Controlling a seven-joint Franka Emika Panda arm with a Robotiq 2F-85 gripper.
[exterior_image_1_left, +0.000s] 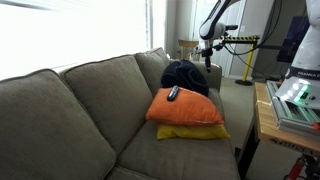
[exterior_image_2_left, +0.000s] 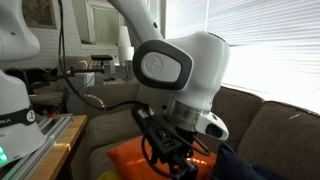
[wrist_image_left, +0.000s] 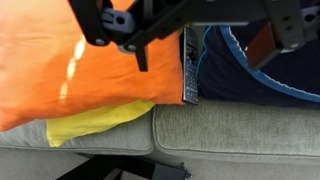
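Observation:
On the grey sofa (exterior_image_1_left: 145, 145) an orange pillow (exterior_image_1_left: 185, 107) overlaps a yellow pillow (exterior_image_1_left: 193, 132). A dark remote (exterior_image_1_left: 173, 94) lies on top of the orange one, close to a dark blue cloth or bag (exterior_image_1_left: 188, 76). My gripper (exterior_image_1_left: 206, 56) hangs in the air above the sofa, near its far end in exterior view 1. In the wrist view the open gripper has its fingers spread wide, and the remote (wrist_image_left: 190, 70) shows below, between them in the picture. Nothing is held.
A wooden table edge (exterior_image_1_left: 257, 132) and a metal case or plate (exterior_image_1_left: 291, 115) stand at the right. Behind the sofa runs a bright window with blinds (exterior_image_2_left: 268, 50). The near sofa seats are clear.

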